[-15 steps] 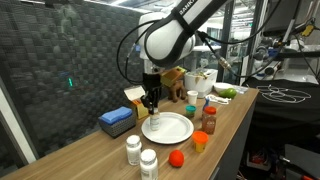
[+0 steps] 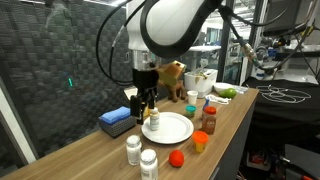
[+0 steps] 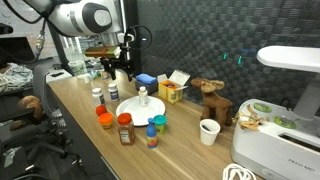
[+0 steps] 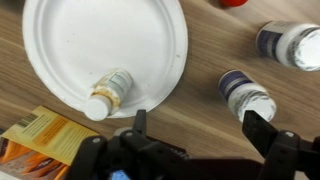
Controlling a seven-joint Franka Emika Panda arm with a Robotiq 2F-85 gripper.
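Observation:
On the white plate (image 4: pixel 150 40) a small white-capped bottle (image 4: pixel 110 93) stands alone near the edge. Two similar bottles are off the plate on the wooden table: one dark-labelled bottle (image 4: pixel 247 95) and another bottle (image 4: pixel 289 45) farther right in the wrist view. My gripper is open and empty, above the table between the plate's bottle and the nearer loose bottle. In exterior view 1 the gripper (image 2: pixel 143 105) hangs beside the plate bottle (image 2: pixel 154 120), above the two loose bottles.
A red tomato (image 2: pixel 176 158), an orange cup (image 2: pixel 200 142) and a brown jar (image 2: pixel 209 120) line the table's front edge. Behind the plate are a blue block (image 3: pixel 146 79) and an orange box (image 3: pixel 173 88). A white mug (image 3: pixel 209 131) stands near a toy moose (image 3: pixel 215 100).
My gripper has moved from over the plate's bottle toward the exterior view 1 camera and slightly left, toward the two loose bottles. The bottle remains on the plate.

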